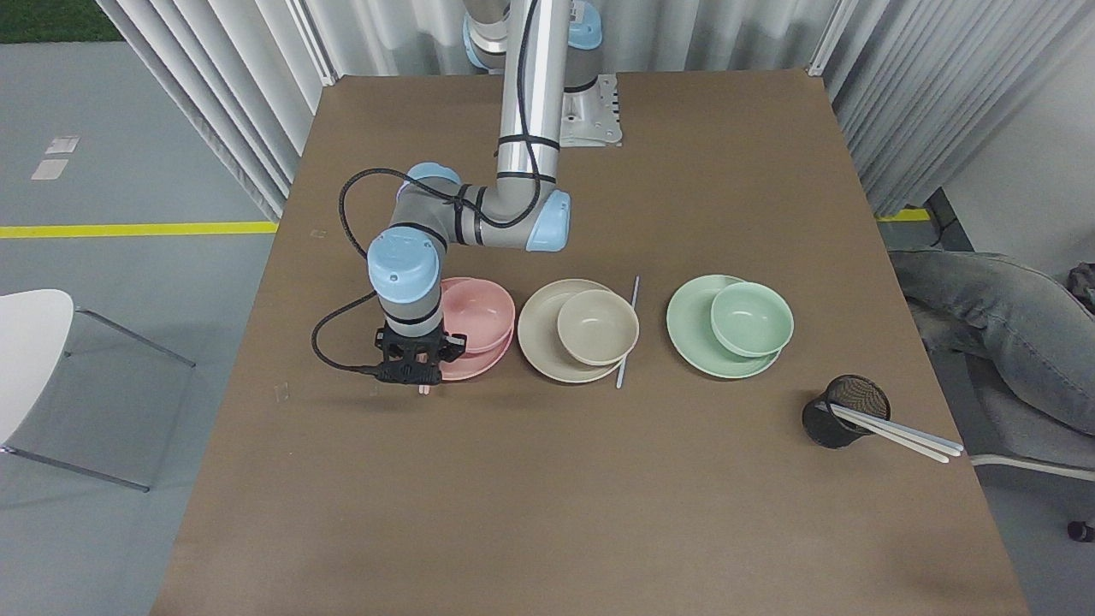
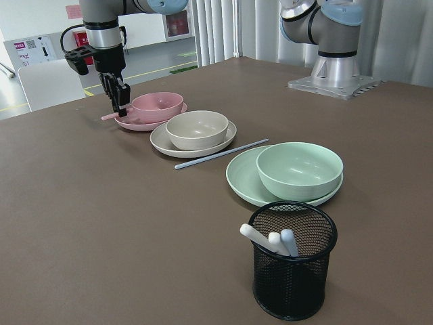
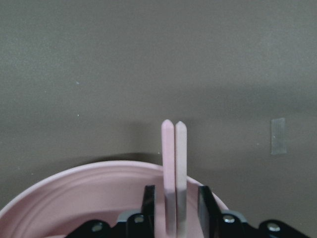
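Observation:
My gripper (image 1: 421,359) is low over the pink plate (image 2: 139,125) at the left end of the dish row, beside the pink bowl (image 1: 482,308). In the wrist view two pale pink chopsticks (image 3: 169,148) lie side by side across the plate's rim, between my open fingers, with a gap to each side. The fingertips sit around (image 3: 176,203) the chopsticks. In the front view the gripper largely hides the chopsticks.
To the right are the cream plate and bowl (image 1: 597,327), a light blue chopstick (image 1: 629,349), and the green plate and bowl (image 1: 751,318). A black mesh cup (image 2: 291,284) holding chopsticks stands near the right edge. The front of the table is clear.

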